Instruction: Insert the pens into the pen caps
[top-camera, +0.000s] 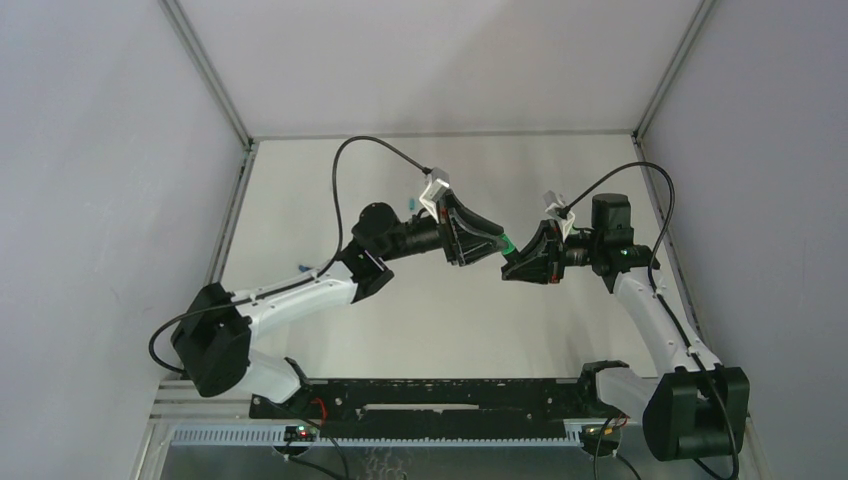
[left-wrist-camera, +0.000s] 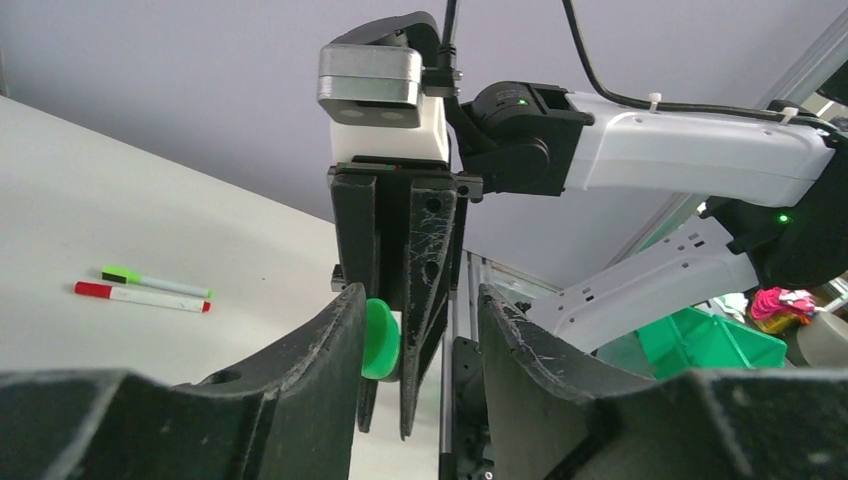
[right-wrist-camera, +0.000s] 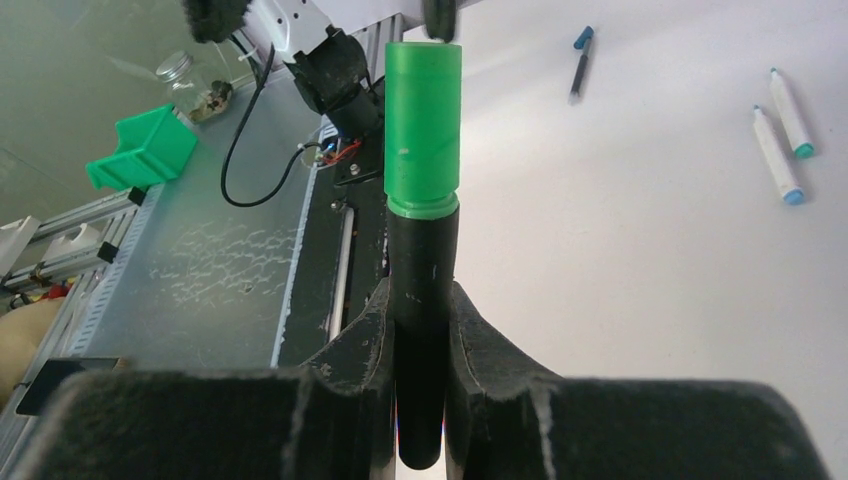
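Observation:
A marker with a black body (right-wrist-camera: 421, 330) and a bright green cap (right-wrist-camera: 423, 125) stands upright in the right wrist view. My right gripper is shut on the black body, leaving the cap sticking out past its fingers. In the top view my left gripper (top-camera: 502, 240) is at the green cap, facing the right gripper (top-camera: 512, 262). The left wrist view shows the left fingers apart, with the round green cap end (left-wrist-camera: 380, 340) close to one finger (left-wrist-camera: 345, 320). Contact with the cap cannot be told.
On the white table lie a red-capped marker (left-wrist-camera: 142, 297) and a green-and-white marker (left-wrist-camera: 157, 283). Elsewhere are two white markers, blue-ended (right-wrist-camera: 777, 155) and teal-ended (right-wrist-camera: 791, 113), and a dark pen (right-wrist-camera: 579, 75) beside a blue cap (right-wrist-camera: 583, 37). The table's front middle is clear.

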